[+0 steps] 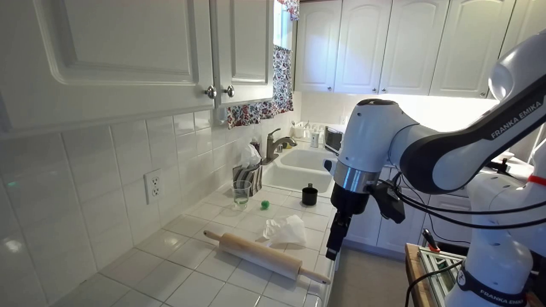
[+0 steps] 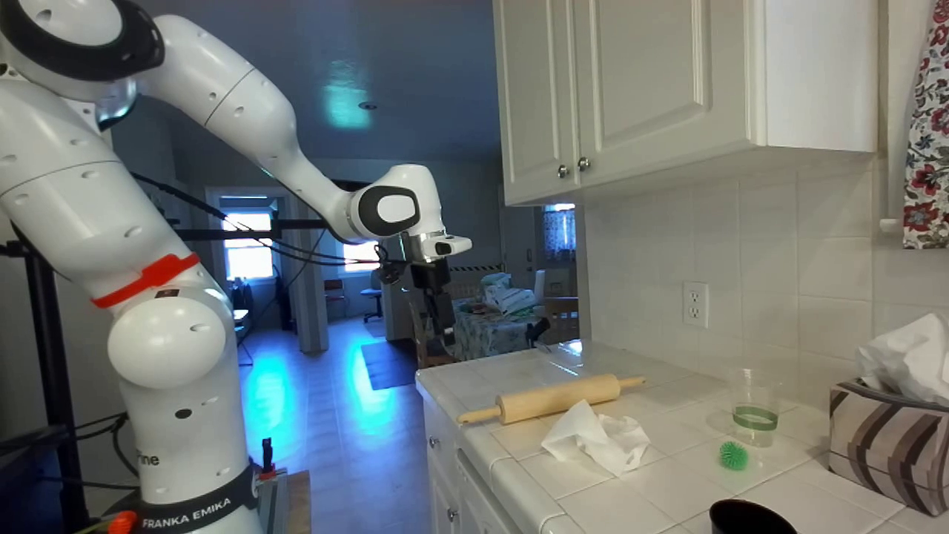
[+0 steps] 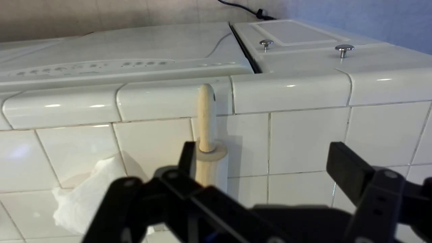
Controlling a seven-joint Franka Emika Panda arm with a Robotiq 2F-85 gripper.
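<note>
My gripper is open, its two black fingers wide apart with a rolling pin's end and bare tile seen between them. In exterior view 1 the gripper hangs beside the counter's front edge, above counter height. A wooden rolling pin lies across the tiled counter, one handle reaching the front edge. From the wrist, the pin shows behind the left finger, which hides part of its body. Crumpled white tissue rests near the pin. Farther along are a green spiky ball, a clear cup with a green band and a black cup.
A striped tissue box stands by the wall, near the sink and faucet. Upper cabinets overhang the counter. Bare tile lies on the wall side of the pin.
</note>
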